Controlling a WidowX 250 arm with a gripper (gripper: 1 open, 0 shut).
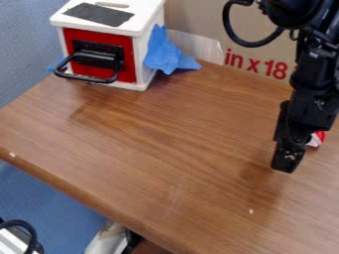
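The black gripper [290,151] hangs low over the right side of the wooden table [159,159]. A small red-and-white object [315,138] sits just behind it at the right edge, partly hidden by the gripper. Whether the fingers are open or shut, and whether anything is between them, I cannot tell.
A white toy oven [133,15] with a red front and black handle stands at the back left, a blue cloth [166,58] beside it. A cardboard wall with red lettering backs the table. The middle and front of the table are clear.
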